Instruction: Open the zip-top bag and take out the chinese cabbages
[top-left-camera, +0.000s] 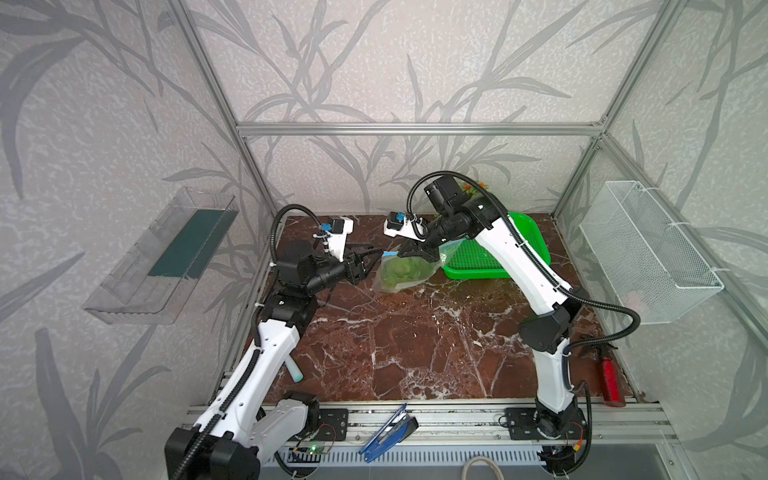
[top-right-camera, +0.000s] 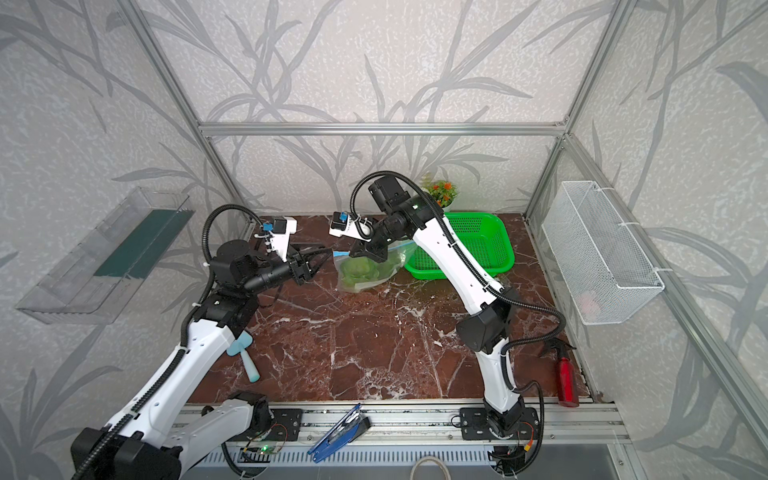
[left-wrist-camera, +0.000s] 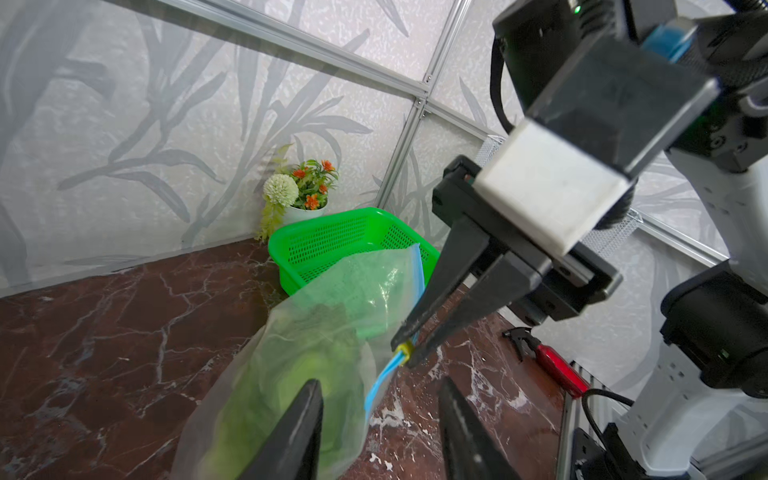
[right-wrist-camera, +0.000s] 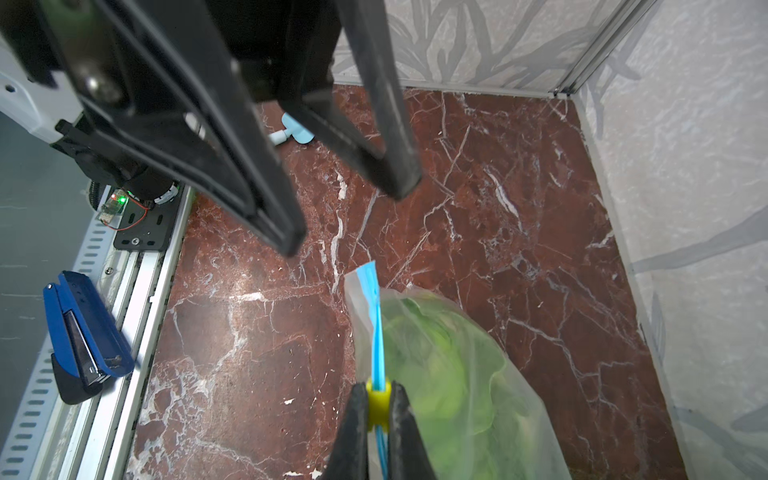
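A clear zip bag with green cabbage inside hangs over the table. My right gripper is shut on its blue zip strip at the yellow slider. My left gripper stands open with nothing between its fingers, just to the left of the bag's zip end; in the right wrist view its fingertips are above the strip's free tip.
A green basket sits at the back right, with a potted flower behind it. A blue stapler lies on the front rail. The front middle of the table is clear.
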